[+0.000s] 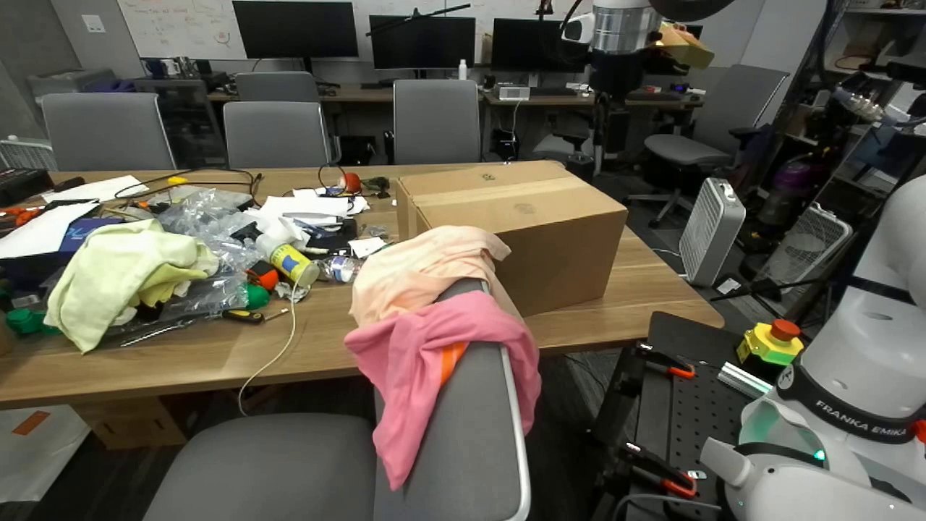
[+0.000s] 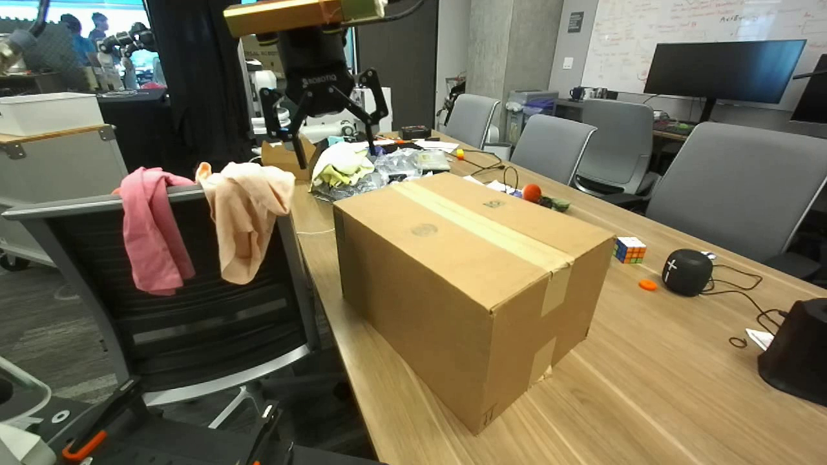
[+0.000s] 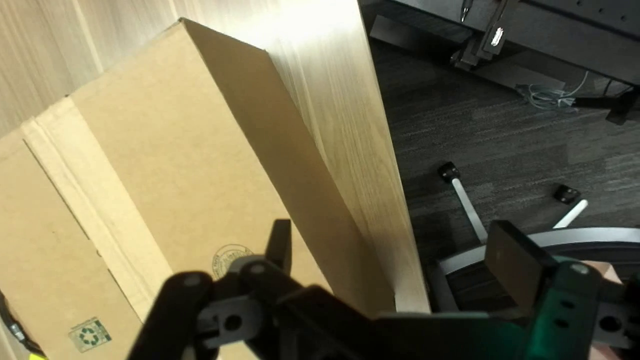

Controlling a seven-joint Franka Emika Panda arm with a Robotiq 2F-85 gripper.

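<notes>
My gripper (image 2: 335, 156) hangs open in the air, fingers pointing down, with nothing between them. In the wrist view, one finger (image 3: 280, 243) appears over the cardboard box and the other finger (image 3: 516, 261) over the chair side. A pink cloth (image 1: 443, 365) and a peach cloth (image 1: 425, 265) drape over the chair back (image 1: 464, 417). Both cloths also show in exterior view 2, the pink cloth (image 2: 159, 232) left of the peach cloth (image 2: 246, 221). Only a sliver of peach cloth (image 3: 601, 270) shows in the wrist view, partly hidden by the gripper.
A large closed cardboard box (image 2: 434, 287) stands on the wooden table (image 2: 643, 387) beside the chair. A yellow-green cloth (image 1: 126, 273) lies on clutter at the table's far end. A Rubik's cube (image 2: 629, 249) and black speaker (image 2: 687, 272) sit beyond the box.
</notes>
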